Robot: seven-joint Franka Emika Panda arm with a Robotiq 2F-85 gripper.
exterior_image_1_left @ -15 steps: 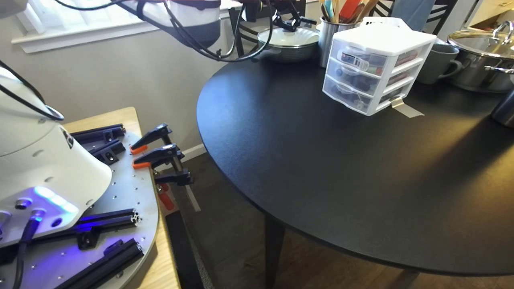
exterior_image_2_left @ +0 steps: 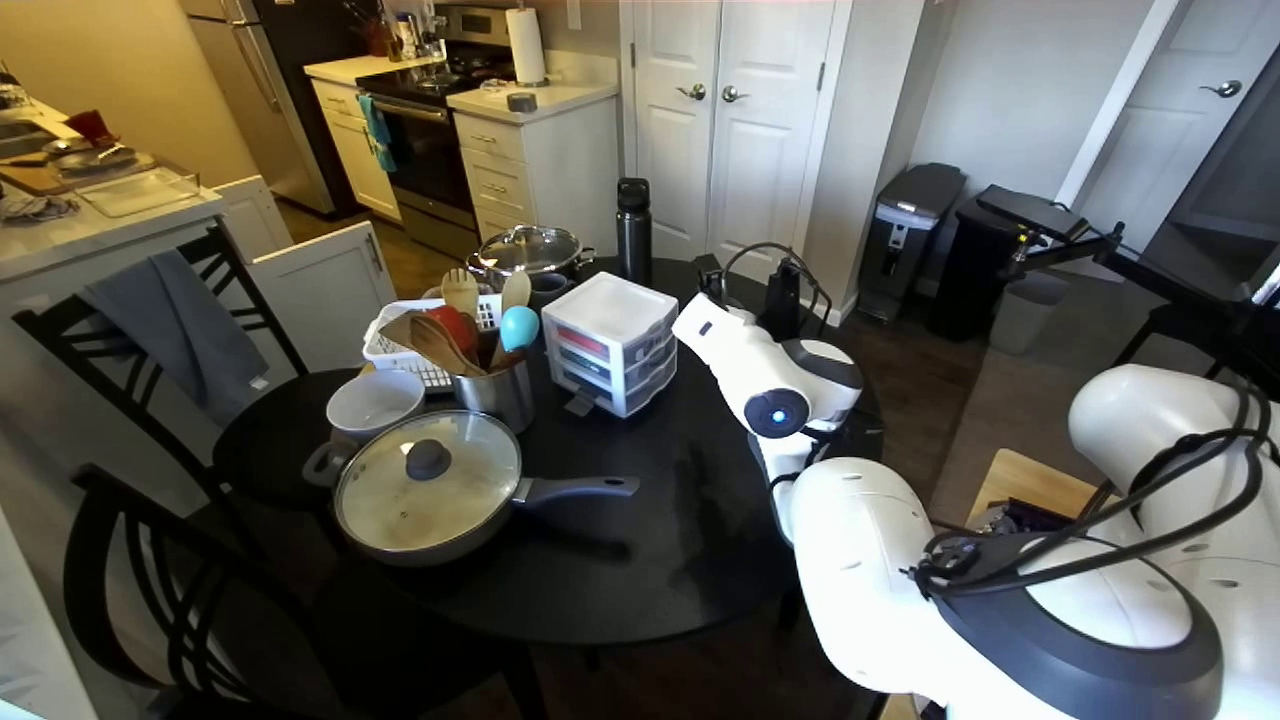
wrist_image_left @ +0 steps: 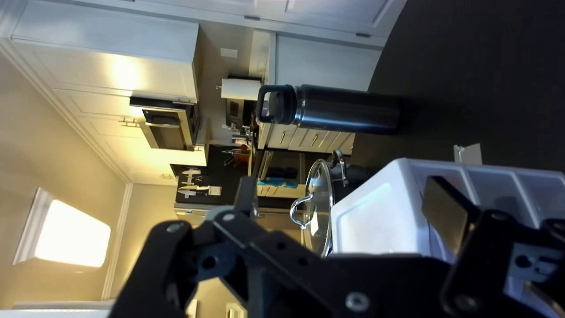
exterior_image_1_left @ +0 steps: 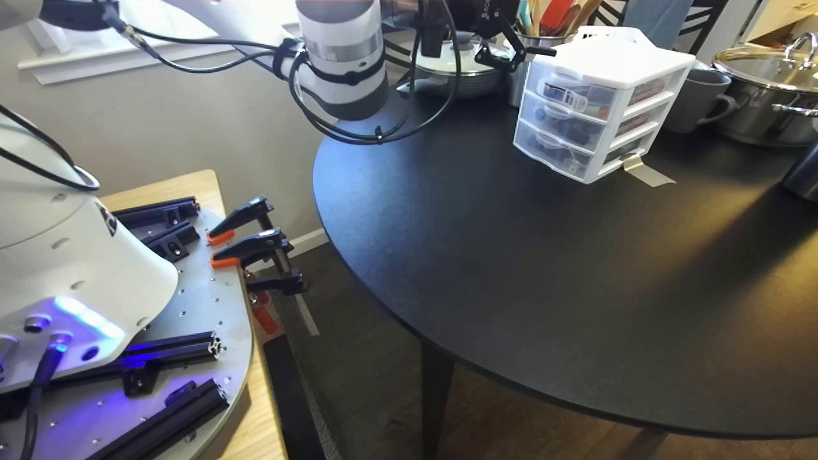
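Observation:
Wide apart in the wrist view stand the two fingers of my gripper; it is open, and nothing shows held between them. Through the gap I see the white top of a small drawer unit [wrist_image_left: 378, 220]. That unit [exterior_image_1_left: 606, 99] stands upright on the black round table, its clear drawers closed, with a strip of tape [exterior_image_1_left: 648, 170] at its base. At the top of exterior view 1, part of the gripper is visible to the left of the unit, above the table. In exterior view 2 the arm [exterior_image_2_left: 768, 372] hides most of the gripper.
A lidded pan [exterior_image_2_left: 426, 486], a utensil holder [exterior_image_2_left: 498, 390] and a white bowl [exterior_image_2_left: 375, 402] crowd one side of the table. Beyond the drawers are a steel pot [exterior_image_1_left: 767, 92], a grey mug [exterior_image_1_left: 694, 99] and a dark bottle [exterior_image_2_left: 633, 234]. The table's near part [exterior_image_1_left: 537, 291] is bare.
In exterior view 1 the arm has come lower and to the right, with the gripper nearer the drawer unit. It now covers more of the lidded pan. The table objects have not moved.

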